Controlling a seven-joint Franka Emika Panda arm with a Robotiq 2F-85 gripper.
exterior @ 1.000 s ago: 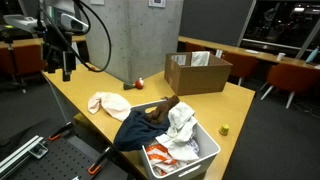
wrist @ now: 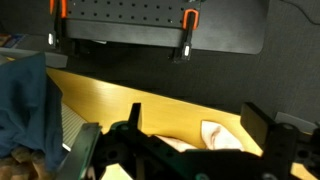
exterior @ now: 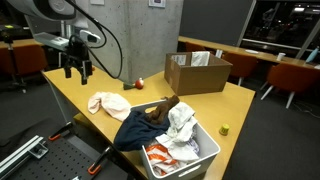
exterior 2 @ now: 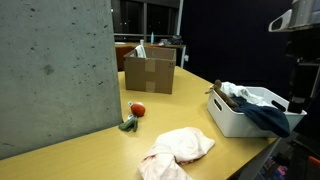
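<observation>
My gripper [exterior: 78, 72] hangs high over the near left of the table, its fingers apart with nothing between them. In the wrist view its dark fingers [wrist: 91, 138] stand wide at left and right. A pale pink cloth [exterior: 109, 105] lies crumpled on the table below and to the right of the gripper. The white bin [exterior: 203, 151] at the table's front edge holds a dark blue cloth [exterior: 139, 130], a white cloth [exterior: 181, 122], a brown item [exterior: 169, 103] and an orange-and-white cloth [exterior: 160, 157]. The dark blue cloth drapes over the bin's near rim.
A cardboard box [exterior 2: 149, 73] stands at the back of the table. A red round object [exterior 2: 138, 110] and a green item [exterior 2: 128, 124] lie near the concrete wall [exterior 2: 60, 75]. A small yellow-green object [exterior: 224, 129] sits right of the bin. The table middle is clear.
My gripper has shifted a little to the right in exterior view 1, toward the pink cloth. The cloths, bin and box have stayed put.
</observation>
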